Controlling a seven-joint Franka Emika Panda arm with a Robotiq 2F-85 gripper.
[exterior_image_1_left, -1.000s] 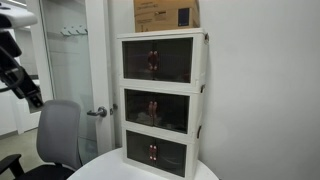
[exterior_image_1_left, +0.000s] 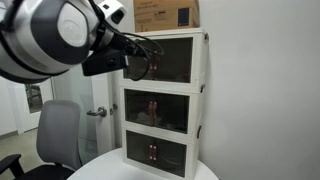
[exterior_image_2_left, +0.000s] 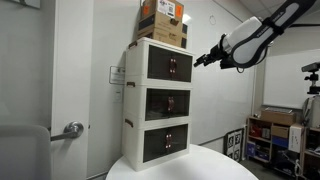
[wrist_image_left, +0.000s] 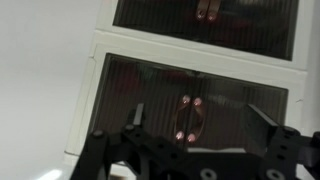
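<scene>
A white cabinet (exterior_image_2_left: 135, 105) of three stacked units, with dark ribbed doors, stands on a round white table (exterior_image_2_left: 205, 168). Paired reddish-brown handles sit at the middle of each unit, and all the doors look shut. In exterior view 2 my gripper (exterior_image_2_left: 199, 61) hangs in the air to the right of the top unit, apart from it. The wrist view has my gripper open and empty, its fingers well spread, with one pair of handles (wrist_image_left: 188, 118) seen between them. Which units fill that view I cannot tell.
On top of the cabinet rests a brown cardboard box (exterior_image_1_left: 162, 14). A grey chair (exterior_image_1_left: 59, 132) and a door handle (exterior_image_1_left: 97, 112) are at the left. Bare table surface lies in front of the cabinet.
The arm has come in from the left of exterior view 1, moving right, and now covers part of the top unit. The cabinet and box have not moved.
</scene>
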